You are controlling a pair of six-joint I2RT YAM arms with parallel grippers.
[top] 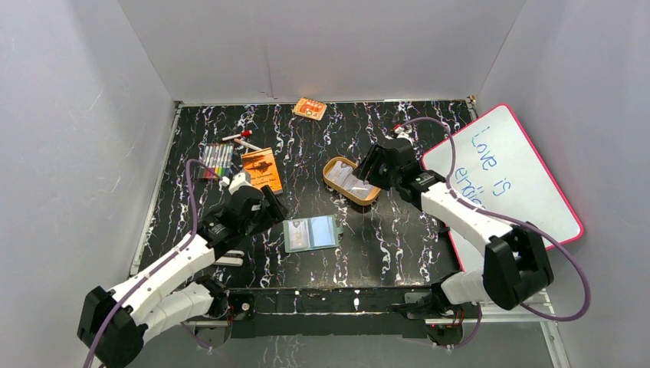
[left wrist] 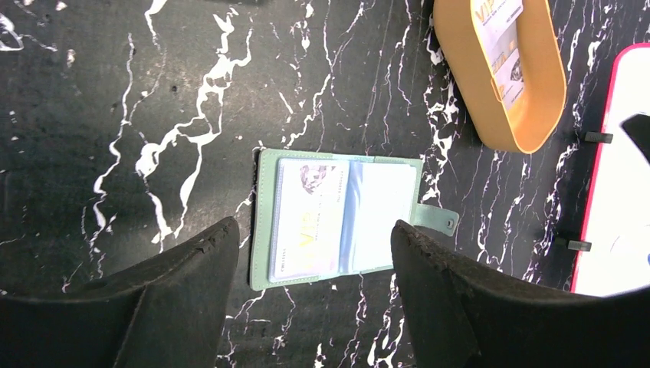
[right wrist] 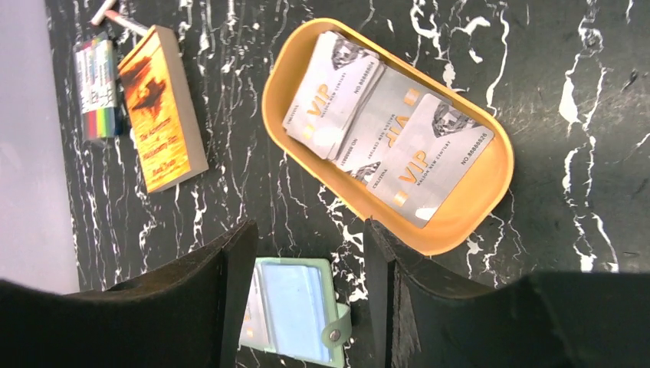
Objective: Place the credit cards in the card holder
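Observation:
The card holder (top: 313, 233) lies spread flat on the table, pale green with clear sleeves. In the left wrist view a VIP card (left wrist: 309, 218) shows in its left sleeve, while the right sleeve (left wrist: 382, 215) looks empty. Several VIP cards (right wrist: 335, 96) rest in a yellow oval tray (right wrist: 471, 231) behind the holder. My left gripper is apart from the holder, up and to its left, fingers parted with nothing between them. Near the tray's right side, my right gripper (top: 365, 175) hangs open and empty; the right wrist view shows the cards beyond its fingers (right wrist: 381, 245).
An orange book (top: 262, 170) and coloured markers (top: 216, 161) lie at the left. A small orange box (top: 310, 109) sits at the back edge, and a whiteboard (top: 510, 184) leans along the right. Bare table surrounds the holder and tray.

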